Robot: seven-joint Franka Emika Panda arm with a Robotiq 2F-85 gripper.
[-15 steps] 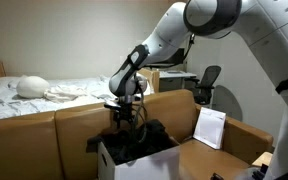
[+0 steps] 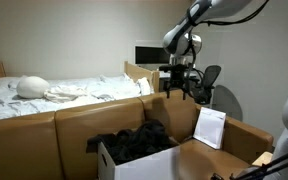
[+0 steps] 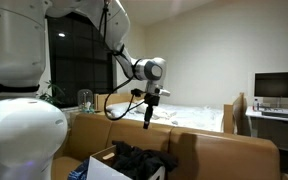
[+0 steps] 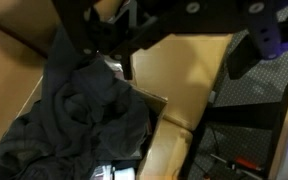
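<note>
A white box (image 2: 134, 165) on the brown sofa holds a heap of black cloth (image 2: 132, 143), which partly hangs over its edge. My gripper (image 2: 177, 94) is in the air above the sofa, up and to the right of the box in exterior view 1. In exterior view 2 the gripper (image 3: 148, 116) hangs above the cloth (image 3: 139, 160), clear of it. The wrist view shows the gripper open, its dark fingers wide apart with bare sofa between them. The black cloth (image 4: 79, 115) lies to the lower left there.
The sofa backrest (image 2: 82, 128) stands behind the box. A white panel (image 2: 210, 127) leans on the seat at right. Beyond the backrest lies a bed with white bedding (image 2: 54, 92). A desk with a monitor (image 3: 275, 86) stands farther off.
My gripper has risen from low over the box and moved right, away from the cloth. The cloth and box appear to stay in place.
</note>
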